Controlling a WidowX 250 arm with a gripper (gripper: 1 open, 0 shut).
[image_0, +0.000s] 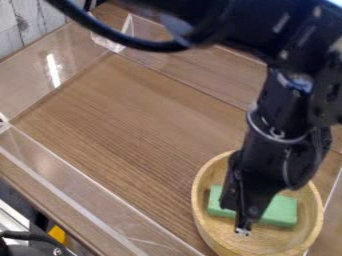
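The black arm reaches down from the top right, its gripper shut and lowered inside a tan bowl at the bottom right. A green block lies in the bowl, partly hidden behind the fingers. I see nothing held between the fingertips; whether they touch the block is hard to tell.
Wooden surface is clear to the left and middle. Clear plastic walls run along the left and lower-left edges. A black cable crosses the top of the view.
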